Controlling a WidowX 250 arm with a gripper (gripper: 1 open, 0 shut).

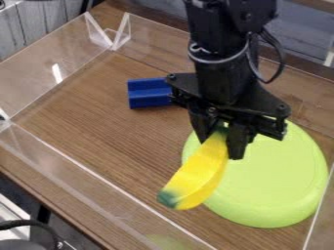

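Note:
The black gripper (222, 135) hangs over the wooden surface at the centre right, shut on a yellow object with a green tip, like a banana or corn (198, 176). The object slants down toward the lower left, over the left part of a round light-green plate (276, 181). Whether it touches the plate cannot be told.
A blue block (146, 95) lies behind, left of the gripper. Clear plastic walls (53, 166) edge the wooden surface. Bare wood (92, 122) fills the left and middle. A cable loops at the gripper's upper right.

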